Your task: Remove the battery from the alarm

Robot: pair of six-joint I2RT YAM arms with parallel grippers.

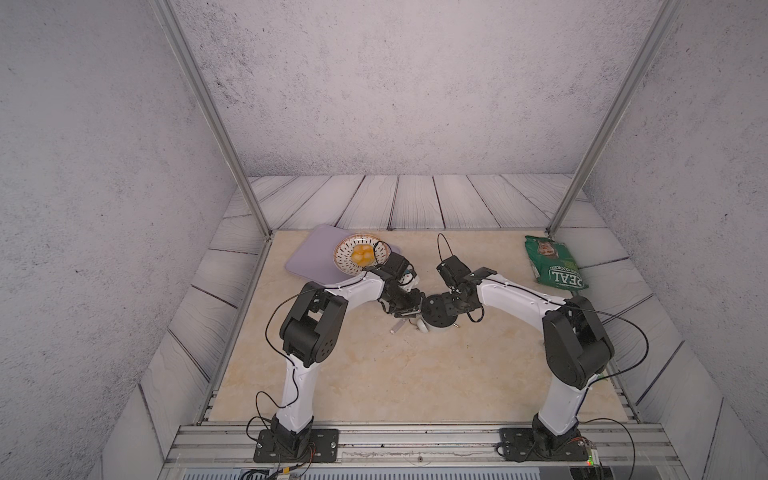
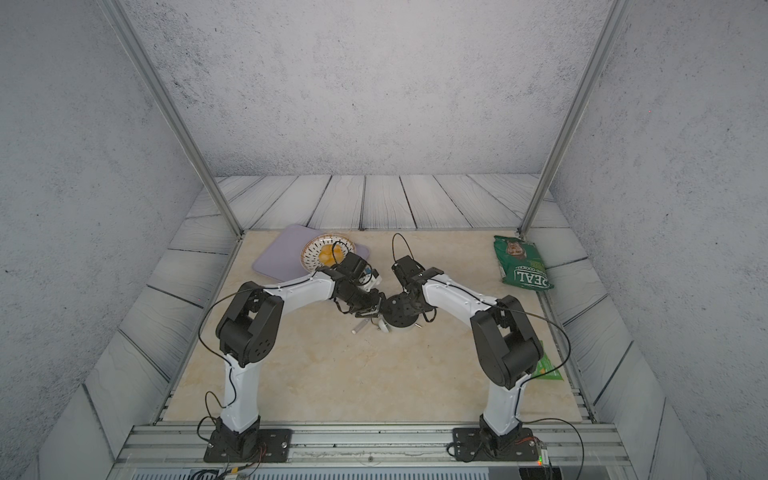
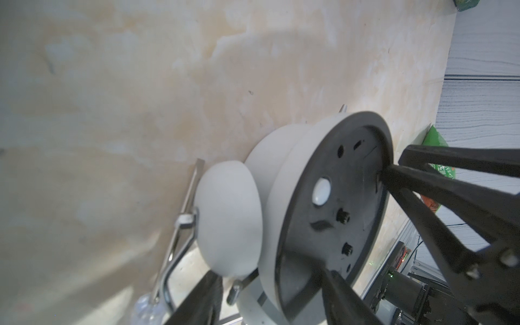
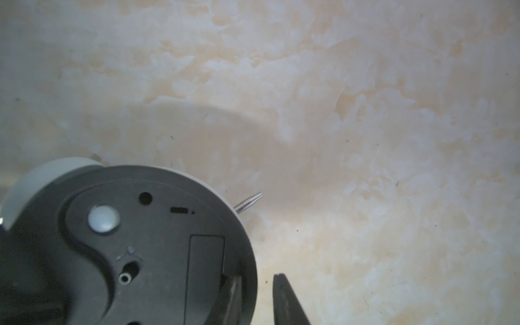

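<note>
The alarm clock (image 1: 438, 312) lies on its front, black back up, showing a rectangular battery cover (image 4: 203, 276) and knobs. My left gripper is shut on the alarm's rim at its left side, beside a white bell (image 3: 227, 216). My right gripper is over the battery cover's edge at the alarm's right, its fingers part open, one tip at the cover. In the left wrist view its black fingers reach the back face from the right. I see no loose battery.
A purple mat (image 1: 312, 256) with a bowl (image 1: 349, 267) of yellow items lies behind the left arm. A green bag (image 1: 556, 264) lies at the back right, a smaller green packet (image 2: 548, 368) at the right edge. The front table is clear.
</note>
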